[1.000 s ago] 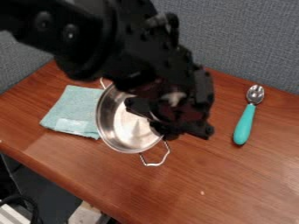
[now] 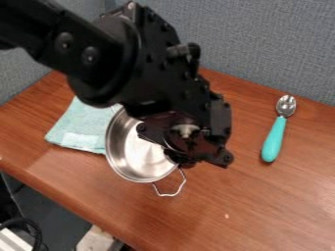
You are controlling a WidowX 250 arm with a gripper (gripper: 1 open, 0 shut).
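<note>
My black gripper (image 2: 190, 142) hangs low over the right half of a steel pot (image 2: 128, 152) with wire handles, its wrist and arm covering much of the view from the top left. A pale, shiny part shows among the gripper's black parts; I cannot tell whether it belongs to the gripper or is something held, nor how the fingers stand. A folded light-blue cloth (image 2: 80, 128) lies left of the pot. A spoon with a turquoise handle (image 2: 273, 138) lies on the right.
The wooden table (image 2: 262, 206) has free room at the front right and around the spoon. A grey partition (image 2: 268, 44) stands along the back edge. Dark cables and floor show at the lower left.
The arm has shifted slightly over the last second, its gripper staying over the pot's right side. The cloth and spoon look essentially unmoved, but the pot has shifted slightly toward the front.
</note>
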